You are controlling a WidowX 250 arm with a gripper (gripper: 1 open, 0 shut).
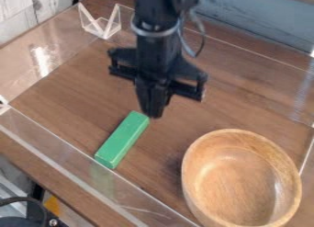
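Note:
The dark robot gripper (153, 107) hangs from the top centre over the wooden table, its fingers close together and shut, nothing visible between them. Below it and a little to the left, a green bar (121, 139) lies flat on the table. A round wooden bowl (240, 180) stands at the lower right, apart from both the bar and the gripper.
A clear acrylic stand (101, 21) sits at the back left. Transparent low walls edge the wooden table (61, 84). The left and middle of the surface are mostly bare.

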